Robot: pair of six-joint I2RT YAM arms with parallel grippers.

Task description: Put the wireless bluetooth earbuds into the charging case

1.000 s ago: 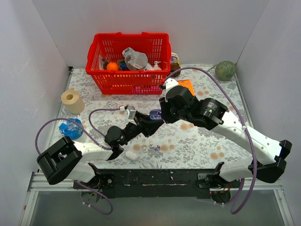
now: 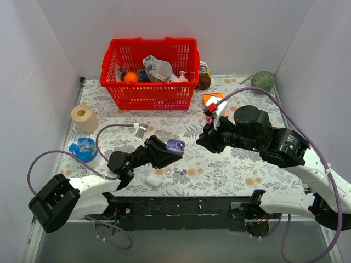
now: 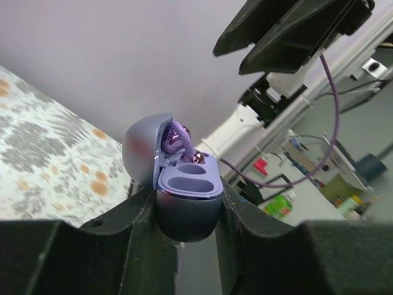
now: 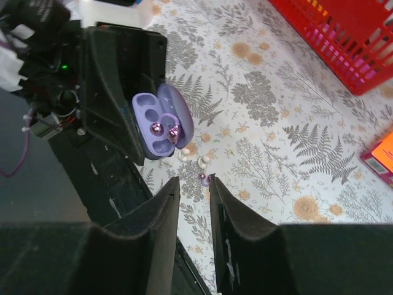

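My left gripper is shut on the purple charging case, held above the table with its lid raised. Inside the case, a purple clip-shaped earbud with shiny metal ends stands against the lid side; how deep it sits, I cannot tell. Two oval hollows nearby look empty. A second earbud, purple with shiny ends, lies on the table. To the right of the case, my right gripper is partly open, its fingers apart with nothing between them.
Two small pale pieces lie near the loose earbud, and a white block sits closer to the front edge. A red basket stands at the back. Patterned tabletop is clear at front right.
Earlier, my right gripper was right against the case; it has drawn away to the right, leaving a gap. The left gripper has shifted left and toward the front with the case.
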